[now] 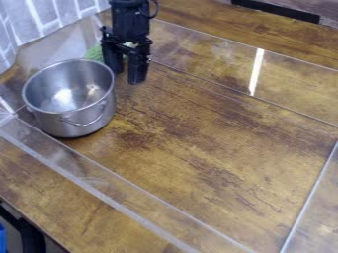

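Observation:
A steel pot (69, 97) stands at the left of the wooden table in the camera view. Behind it, at the upper left, my black gripper (129, 69) is low beside a green object (94, 55), which is partly hidden by the pot and the arm. The fingers are open, with a gap between them.
Clear plastic panels border the work area. The wooden surface (218, 148) is bare across the middle and right. A light, textured wall stands at the back left.

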